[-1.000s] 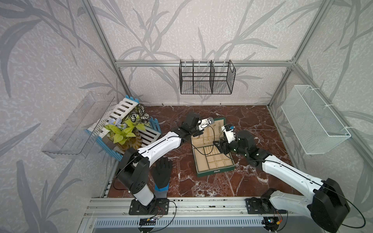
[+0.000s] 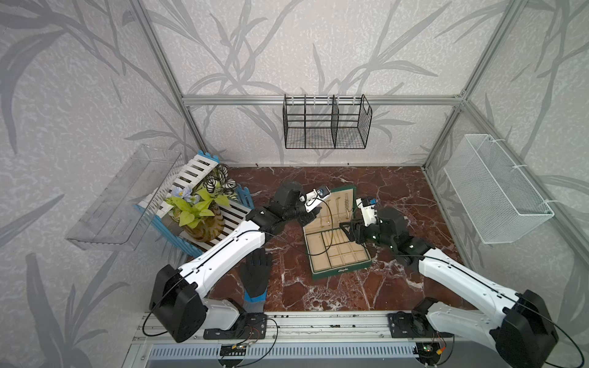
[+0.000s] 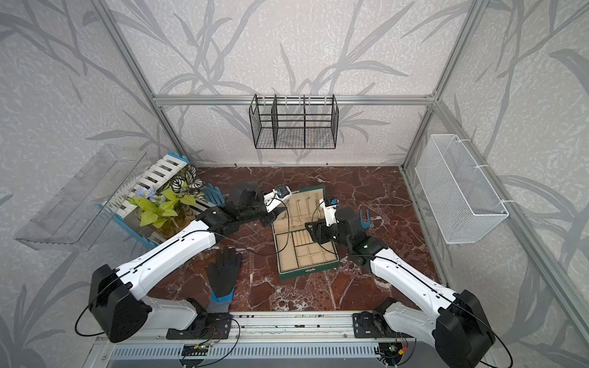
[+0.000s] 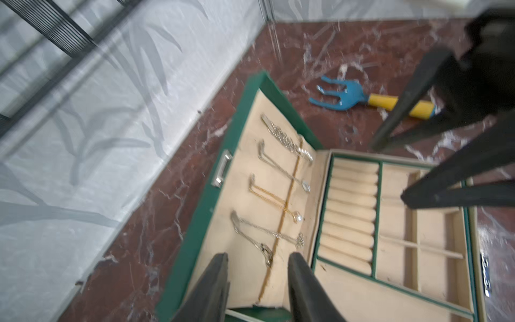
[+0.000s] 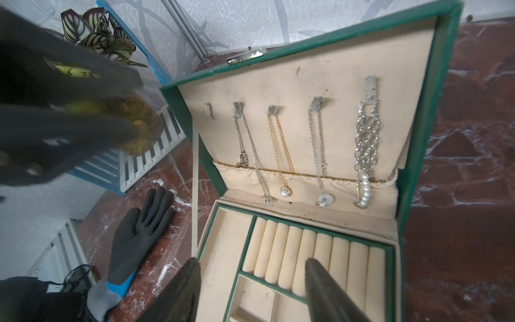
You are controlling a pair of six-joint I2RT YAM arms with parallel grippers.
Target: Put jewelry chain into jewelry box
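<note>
The green jewelry box stands open mid-table, cream inside. In its lid several chains hang from hooks: silver ones, a gold one with a pearl, a chunky one with pearls; the leftmost hook looks bare. My left gripper is at the box's upper left, fingers apart, nothing visible between them; it also looms dark at the right wrist view's upper left. My right gripper is over the box's lower section, open and empty, facing the lid.
A planter crate sits at left, a dark glove before it. A blue fork with yellow handle lies right of the box. Wire baskets hang on the walls.
My left arm has drawn back toward the left, away from the lid, its elbow swinging down and left. The right arm moved slightly rightward.
</note>
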